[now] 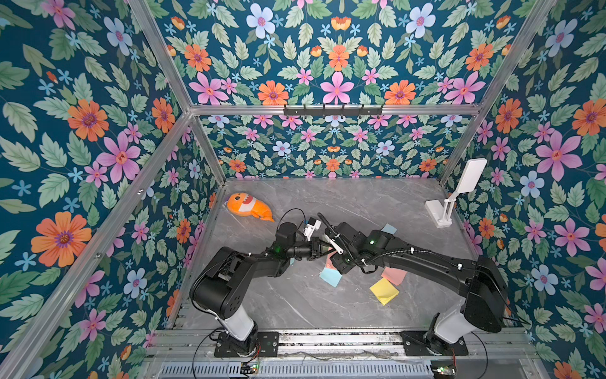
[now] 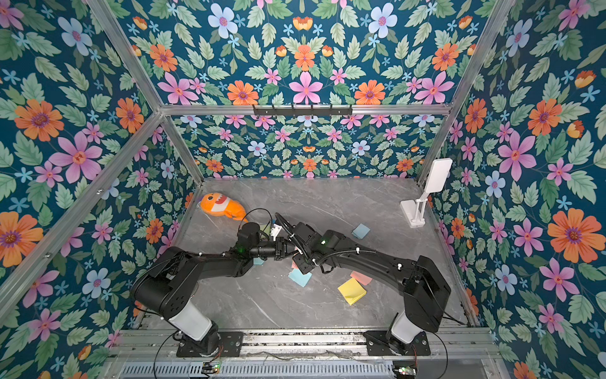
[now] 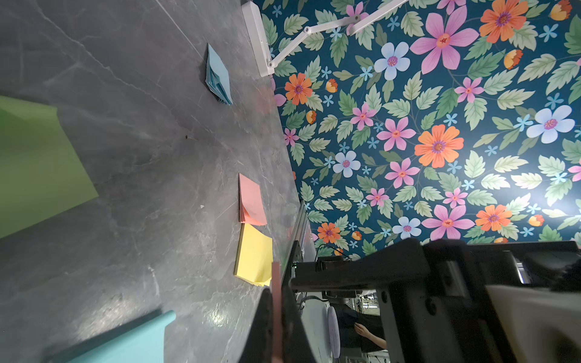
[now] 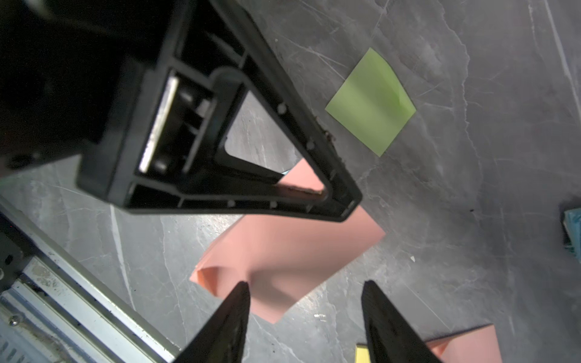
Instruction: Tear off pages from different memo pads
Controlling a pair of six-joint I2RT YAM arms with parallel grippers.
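Observation:
My left gripper is shut on a pink page, seen edge-on as a thin strip in the left wrist view. In the right wrist view the page hangs raised from the left fingers (image 4: 348, 202), one corner curled. My right gripper is open, its tips pointing toward the page's lower end, apart from each other; whether they touch it I cannot tell. Three pads lie on the table: yellow (image 1: 383, 291), pink (image 3: 251, 199) and blue (image 3: 218, 75).
Loose pages lie flat: light blue (image 1: 330, 276) in front of the grippers and green (image 4: 372, 103) behind. An orange plush toy (image 1: 247, 205) is at the back left, a white lamp (image 1: 439, 213) at the back right. Both arms meet closely mid-table.

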